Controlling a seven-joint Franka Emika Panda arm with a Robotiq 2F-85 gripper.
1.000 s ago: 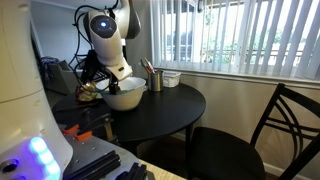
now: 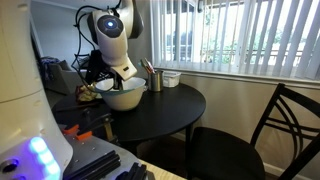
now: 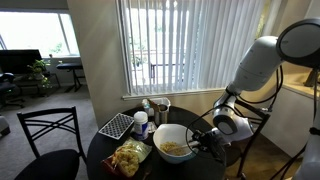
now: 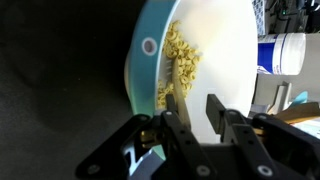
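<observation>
A white bowl (image 3: 174,132) stands on the dark round table, with yellowish pasta-like pieces (image 4: 178,48) in its bottom. My gripper reaches over the bowl's rim in the wrist view, its two dark fingers apart. A narrow tan strip (image 4: 183,74) shows just beyond the left fingertip, against the bowl's inside; what it is, I cannot tell. Nothing is clearly clasped between the fingers. In exterior view 2 the gripper (image 3: 203,143) is at the bowl's right side, its tips hard to make out.
A crinkled yellow and red bag (image 3: 127,157) lies left of the bowl. Behind stand a white-lidded, blue-labelled tub (image 3: 141,121), a metal container (image 3: 160,114) and a holed white rack (image 3: 116,126). In exterior view 1, the table's right part (image 2: 180,106) is clear.
In exterior view 1 the arm's white wrist has shifted slightly to the right, and the gripper with it. The bowl looks unmoved.
</observation>
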